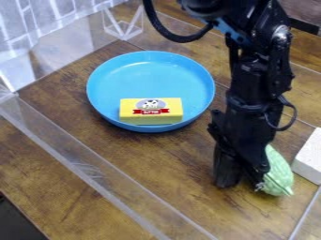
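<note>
My black gripper (pixel 242 167) is low over the wooden table at the right, shut, beside a pale green object (pixel 275 177) that is partly hidden behind it; whether anything is between the fingertips is hard to see. A yellow butter box (pixel 149 110) with a cow label rests in a blue plate (pixel 150 73) at the upper middle.
A white block (pixel 310 153) lies at the right edge. A clear plastic barrier runs along the left side. Bare wood (pixel 138 178) fills the lower middle of the table.
</note>
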